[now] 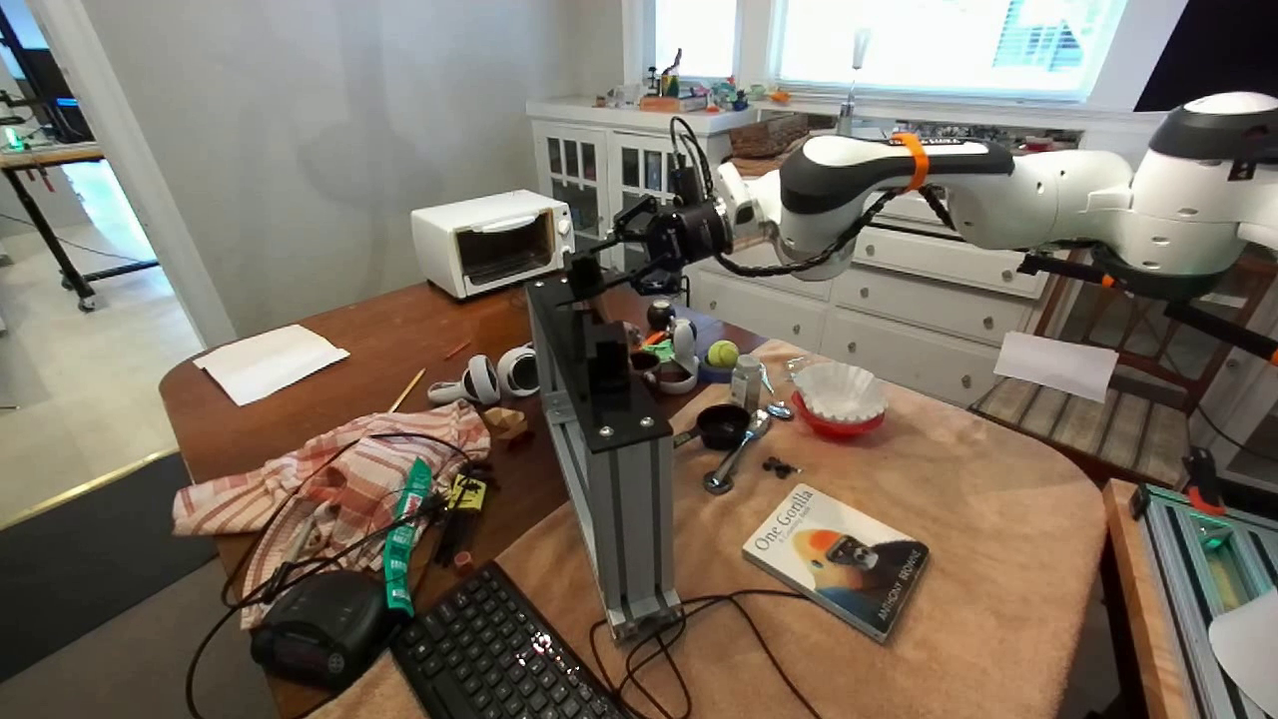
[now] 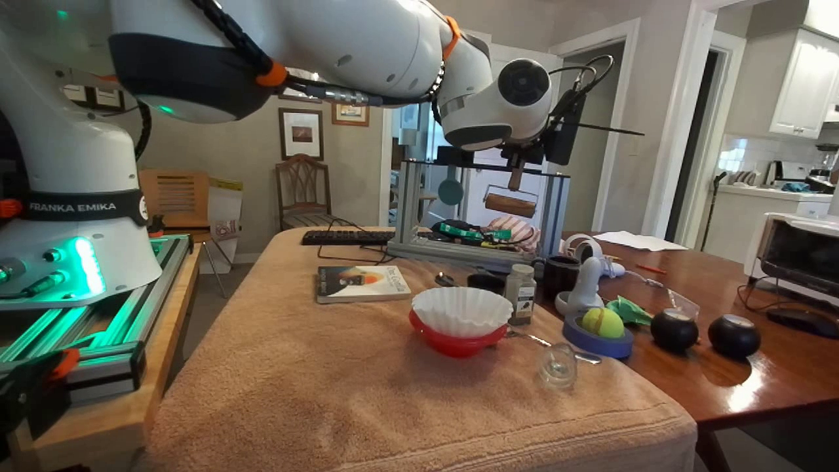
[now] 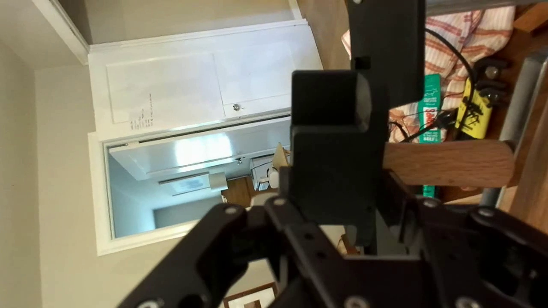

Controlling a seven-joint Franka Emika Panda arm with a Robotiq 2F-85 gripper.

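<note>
A wooden roller (image 2: 509, 205) with a short wooden handle (image 2: 515, 176) hangs below my gripper (image 2: 528, 154), beside the black-topped metal rack (image 2: 400, 208). My gripper is shut on the top of the handle (image 3: 452, 163), whose rounded far end shows in the wrist view. Dark fingers (image 3: 331, 164) hide the gripped part. From the other side, my gripper (image 1: 589, 275) is at the far end of the rack's black top (image 1: 599, 371). Whether the tool touches the rack is not clear.
A round blue-green tool (image 2: 450, 191) hangs from the rack. On the towel lie a book (image 1: 839, 558), a red bowl (image 1: 838, 419) with a white paper filter, and a bottle (image 1: 745, 379). A keyboard (image 1: 497, 653) and cables lie near the rack. The towel's front is clear.
</note>
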